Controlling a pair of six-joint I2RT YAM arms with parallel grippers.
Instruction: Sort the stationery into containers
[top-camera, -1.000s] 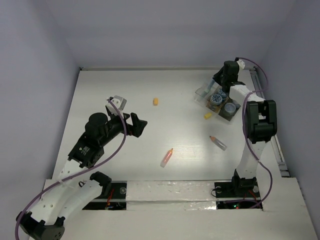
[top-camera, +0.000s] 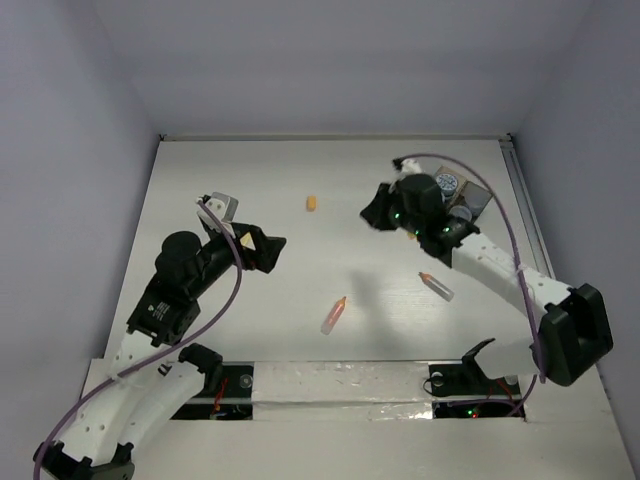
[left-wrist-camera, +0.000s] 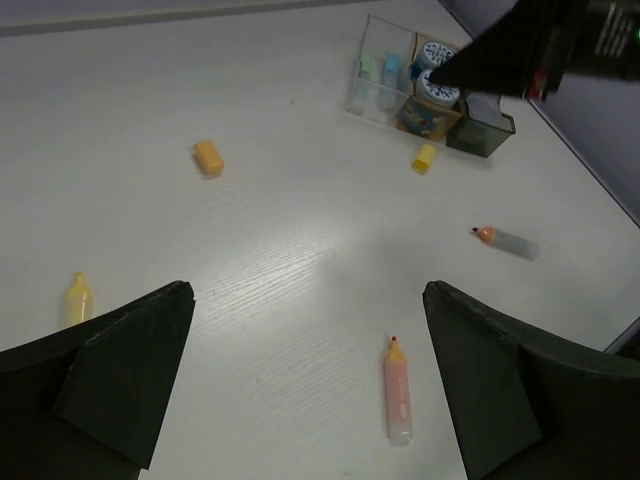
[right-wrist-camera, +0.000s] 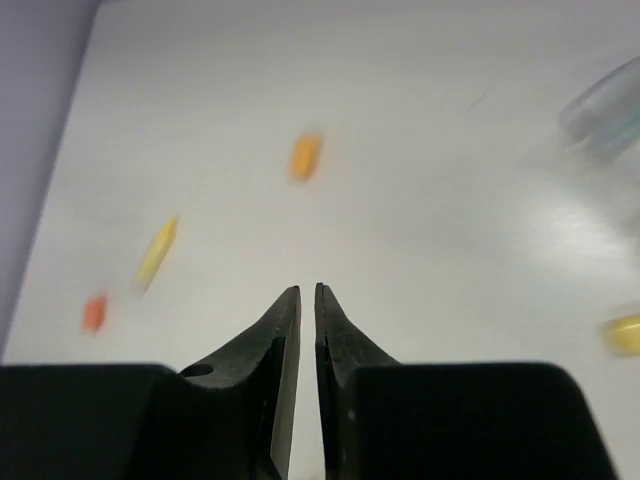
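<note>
My left gripper (top-camera: 262, 250) stands open over the left side. My right gripper (top-camera: 374, 214), blurred in motion, is above the right-middle, shut, with nothing visible between its fingertips in the right wrist view. The containers (left-wrist-camera: 429, 122) at back right hold a green pen, a blue pen (left-wrist-camera: 389, 75) and patterned round items (left-wrist-camera: 437, 88). On the table lie an orange cap (top-camera: 311, 203), a yellow cap (left-wrist-camera: 424, 158), a pink marker (top-camera: 334, 315), a grey marker (top-camera: 436, 286) and a yellow marker (left-wrist-camera: 78, 300). An orange-red piece (right-wrist-camera: 94, 311) shows blurred in the right wrist view.
The table's centre (top-camera: 310, 260) is bare. Walls enclose the back and both sides. The right arm partly covers the containers and yellow cap in the top view.
My right gripper has left the containers at the back right, swinging toward the middle and front, and now looks shut. The left arm has shifted slightly left.
</note>
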